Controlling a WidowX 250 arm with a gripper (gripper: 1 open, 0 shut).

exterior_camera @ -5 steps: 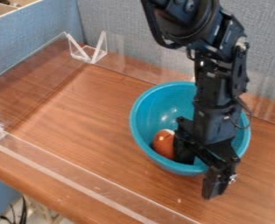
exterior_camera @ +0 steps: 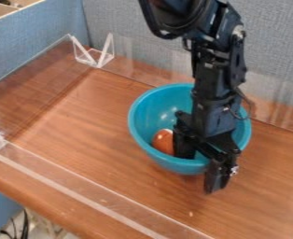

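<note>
A teal bowl (exterior_camera: 149,117) stands on the wooden table (exterior_camera: 87,140), right of centre. An orange-red round object (exterior_camera: 164,141) sits inside it at the left, partly hidden by my black gripper (exterior_camera: 204,149). The gripper reaches down over the bowl's front right part and looks open, though its fingertips are partly hard to make out. I cannot tell whether it touches the round object.
Clear plastic brackets (exterior_camera: 94,54) stand at the back left and at the left edge. Padded walls (exterior_camera: 131,23) border the back and left. The table's left half is clear. Cables lie below the front edge.
The arm, the bowl and the round object in it have shifted to the left over the last second, the gripper also slightly upward.
</note>
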